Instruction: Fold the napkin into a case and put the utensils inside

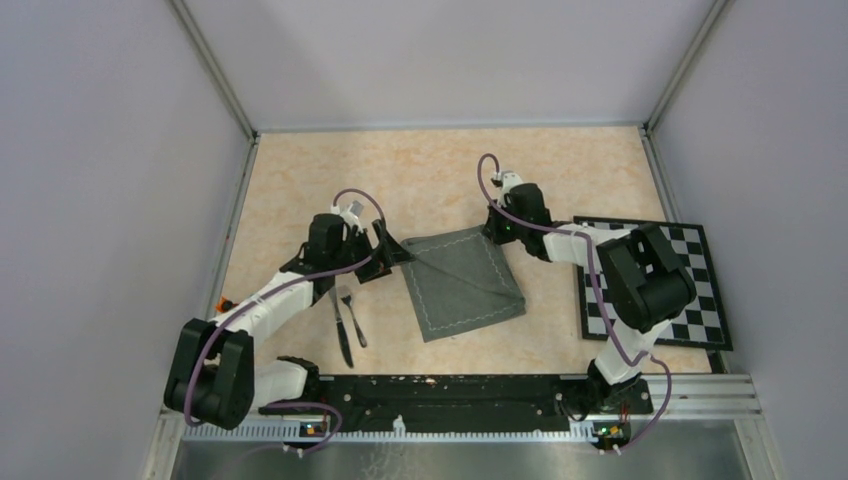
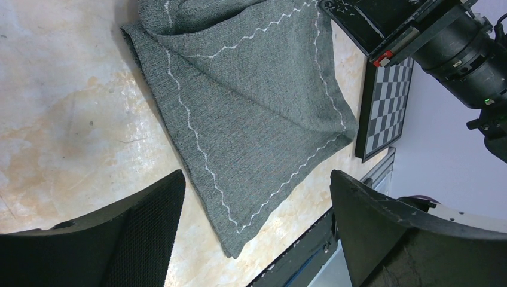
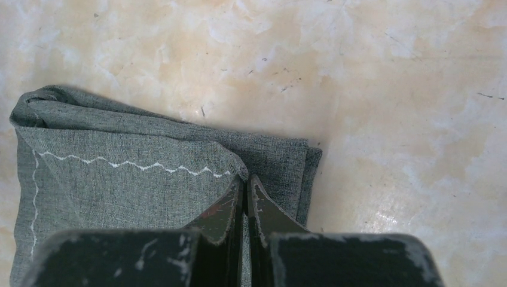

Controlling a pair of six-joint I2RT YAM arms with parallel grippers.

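Observation:
The grey napkin (image 1: 455, 295) with white stitching lies on the table, partly folded over, with a diagonal fold line across it. My right gripper is shut on the napkin's top layer near the back right corner, where the cloth bunches at the fingertips. At the back left corner, my left gripper (image 1: 388, 258) stands open; in the left wrist view part of the napkin shows between its fingers. A knife (image 1: 343, 338) and a fork (image 1: 354, 320) rest left of the napkin, their upper ends close to the left arm.
A black-and-white checkered board (image 1: 690, 290) lies on the right, partly under the right arm. Bare table (image 1: 430, 175) stretches behind the napkin. The dark front edge (image 1: 450, 388) runs below it.

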